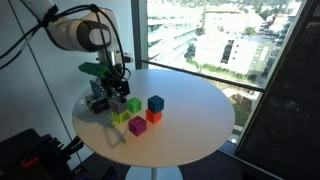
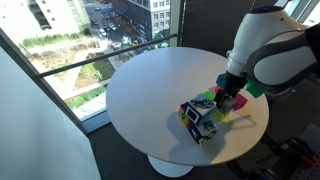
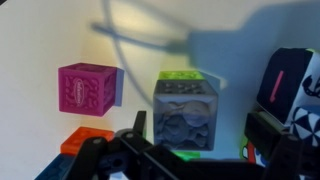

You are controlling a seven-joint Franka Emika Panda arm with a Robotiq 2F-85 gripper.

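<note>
A grey block (image 1: 118, 104) sits on top of a yellow-green block (image 1: 120, 117) near the table's left side. Seen from the wrist, the grey block (image 3: 185, 115) shows its patterned top, with slivers of yellow-green (image 3: 180, 75) past its edges. My gripper is open above it, one dark finger to each side. In exterior view 1 the gripper (image 1: 116, 94) is just over the block, pointing down. Whether its fingertips are level with the block's sides, I cannot tell.
Close by are a magenta block (image 1: 137, 126), a green block (image 1: 135, 104) and a blue block (image 1: 155, 103) on a red one (image 1: 154, 117). Patterned boxes (image 2: 196, 112) stand beside the gripper. Bare table (image 1: 195, 110) lies to the right.
</note>
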